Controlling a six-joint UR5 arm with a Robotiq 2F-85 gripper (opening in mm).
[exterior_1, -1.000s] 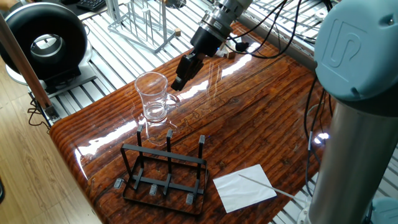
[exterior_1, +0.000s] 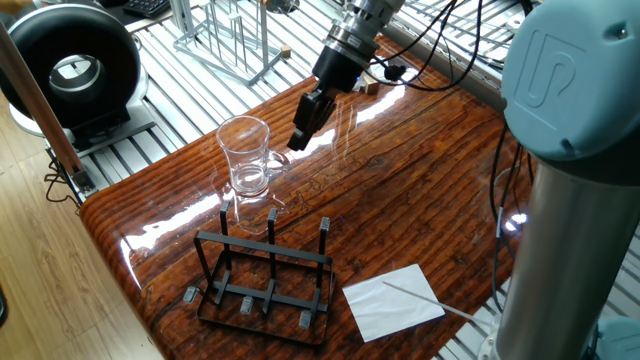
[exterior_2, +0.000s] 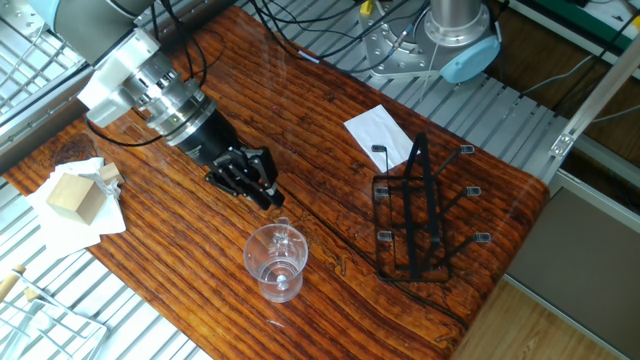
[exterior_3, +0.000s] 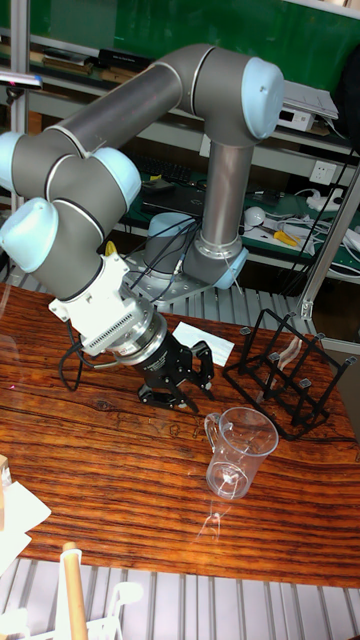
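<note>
A clear glass mug (exterior_1: 246, 160) stands upright on the glossy wooden table, its handle (exterior_3: 213, 429) turned toward my gripper (exterior_3: 200, 399). The black fingers are spread open with nothing between them in exterior view 3. In exterior view 2 the gripper (exterior_2: 268, 196) hangs close to the mug (exterior_2: 277, 262), apart from its handle side. From exterior view 1, a gap shows between the gripper (exterior_1: 300, 141) and the mug. A black wire rack (exterior_1: 268, 290) with several upright prongs rests on the table, clear of both.
A white sheet (exterior_1: 393, 302) lies flat near the robot base, beside the rack. At another edge, a wooden block (exterior_2: 77, 198) sits on white paper (exterior_2: 107, 222). Bare tabletop (exterior_1: 400, 190) spreads between the gripper and the arm's column.
In exterior view 1 my gripper has shifted slightly right and down, a little away from the mug. The mug, rack and white sheet have stayed in place.
</note>
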